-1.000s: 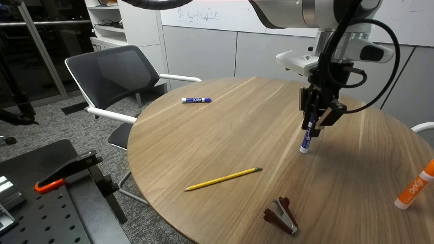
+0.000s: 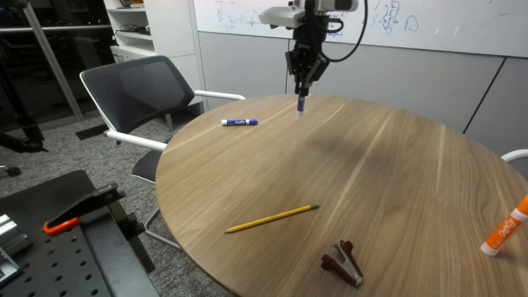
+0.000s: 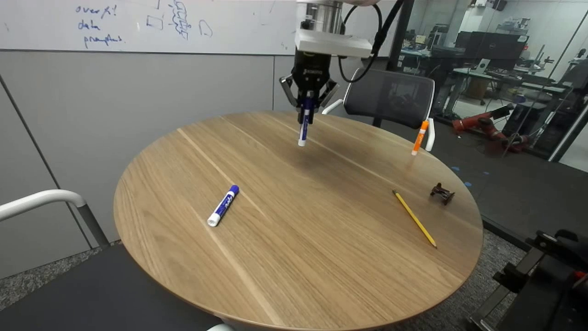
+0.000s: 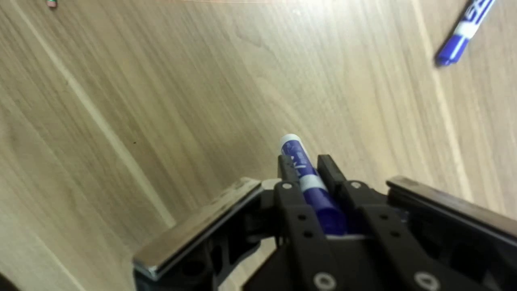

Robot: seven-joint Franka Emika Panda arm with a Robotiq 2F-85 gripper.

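Observation:
My gripper point(image 3: 306, 116) is shut on a blue marker point(image 3: 303, 132), which points down with its white end lowest. In the wrist view the held marker point(image 4: 299, 157) runs between the two black fingers, its blue cap toward the palm. Exterior view 2 has its white tip above the far part of the round table, seemingly clear of the wood. A second blue marker point(image 3: 223, 206) lies flat on the table, apart from the gripper; exterior view 1 places this lying marker point(image 2: 239, 122) left of the arm.
A yellow pencil point(image 2: 272, 218) and a brown staple remover point(image 2: 342, 263) lie on the round wooden table point(image 2: 277, 163). An orange marker point(image 3: 420, 138) stands tilted near the table's edge. Mesh chairs point(image 2: 136, 94) are close around it. The table's middle is clear.
In exterior view 1 my gripper has travelled left and farther back, carrying the blue marker, which hangs more upright. The lying marker, pencil, staple remover and orange marker have stayed put.

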